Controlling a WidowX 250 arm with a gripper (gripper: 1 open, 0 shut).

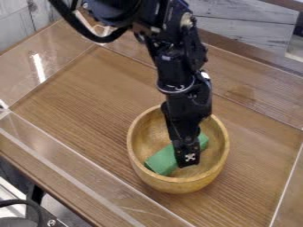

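Note:
A wooden bowl (155, 177) sits on the wooden table, holding a green block (162, 161) that lies at an angle. My black gripper (187, 154) reaches down from above into the bowl, its fingers open beside the block and partly in front of it; whether they touch it is unclear.
The wooden table (71, 106) is bare to the left and right of the bowl. Dark cables show at the lower left edge, and a pale wood-look surface runs along the back.

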